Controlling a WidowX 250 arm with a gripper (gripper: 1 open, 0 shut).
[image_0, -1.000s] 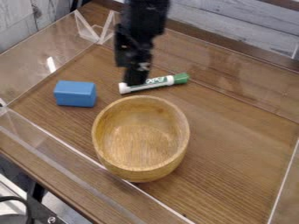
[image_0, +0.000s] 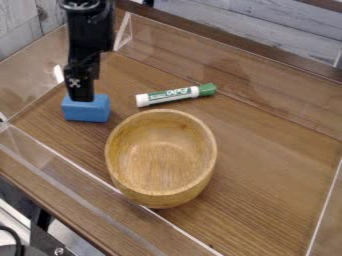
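My gripper (image_0: 80, 83) is open, its fingers pointing down just above a blue block (image_0: 86, 109) at the left of the camera view. Nothing shows between the fingers. A white and green tube (image_0: 175, 93) lies to the right of the block, and a large yellow-tan bowl (image_0: 162, 160) sits in the lower middle.
The wooden table (image_0: 267, 180) is bare on the right side. Clear or pale edging runs along its left, and dark cables show at the lower left corner.
My gripper has moved left and down from behind the objects to just over the blue block. The block, tube and bowl look unmoved.
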